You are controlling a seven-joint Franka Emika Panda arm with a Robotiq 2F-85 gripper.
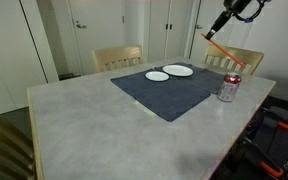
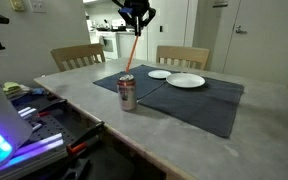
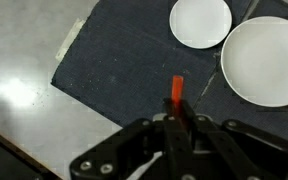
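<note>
My gripper (image 1: 208, 34) is shut on a long, thin orange-red stick (image 1: 224, 52), high above the right end of the table. In the second exterior view the stick (image 2: 134, 50) slants down from the gripper (image 2: 138, 29) toward the top of a shiny can (image 2: 128, 96). The same can (image 1: 229, 88) stands upright near the table edge in the first exterior view. Whether the stick's low end touches its rim, I cannot tell. From the wrist, the stick (image 3: 177, 88) appears nearly end-on between the black fingers.
A dark mat (image 1: 174, 100) covers part of the table, with a small white plate (image 3: 200, 20) and a larger white plate (image 3: 266, 62) on it. Chairs stand along the far side, one chair (image 1: 234, 60) behind the can. The table's left half (image 1: 84, 120) is bare.
</note>
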